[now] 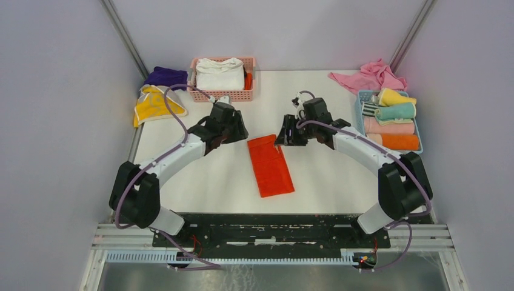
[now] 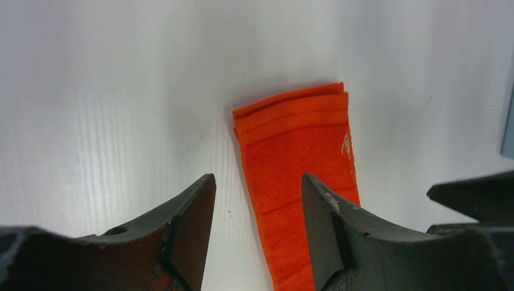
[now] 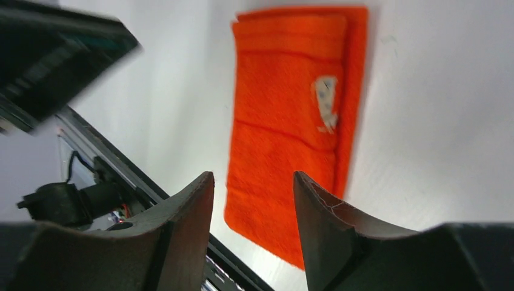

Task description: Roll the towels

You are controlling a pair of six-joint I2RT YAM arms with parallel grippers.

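Observation:
A folded red-orange towel (image 1: 271, 170) lies flat on the white table as a long strip running front to back. Fold lines cross it, and a small pale tag (image 3: 326, 100) shows near its far right edge. My left gripper (image 1: 242, 134) is just left of the towel's far end. In the left wrist view its fingers (image 2: 193, 212) stand apart above the towel with nothing between them. At the far right corner hovers my right gripper (image 1: 283, 143); the right wrist view shows its fingers (image 3: 197, 212) spread, also empty, over the towel (image 3: 282, 145).
A pink basket (image 1: 222, 96) with white cloths stands at the back left, beside purple (image 1: 166, 77) and yellow cloths (image 1: 159, 106). At the right, a blue basket (image 1: 420, 130) holds several rolled towels, with a pink cloth (image 1: 371, 77) behind. Clear table lies around the red towel.

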